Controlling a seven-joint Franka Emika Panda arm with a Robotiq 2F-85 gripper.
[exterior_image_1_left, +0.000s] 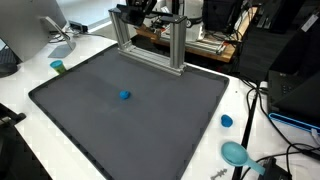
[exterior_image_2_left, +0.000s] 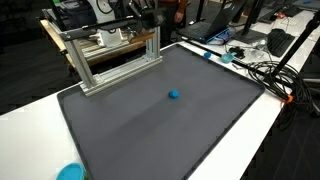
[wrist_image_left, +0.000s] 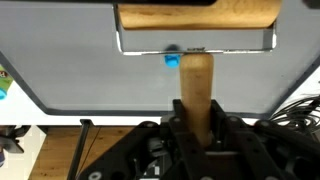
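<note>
A light wooden piece, like a handle, stands up between the fingers of my black gripper in the wrist view, and the gripper is shut on it. Its lower part is hidden among the fingers. In exterior view 2 the dark gripper is high beside the rack; its fingers are too small to make out there. A wooden cylinder with a thin metal wire around it lies across the top of the wrist view. Beyond the held piece, a small blue object rests on the grey board.
The grey board is mostly bare, with the small blue object on it. A blue disc and a teal round item lie on the white table. A teal-topped green cup stands near the far left corner.
</note>
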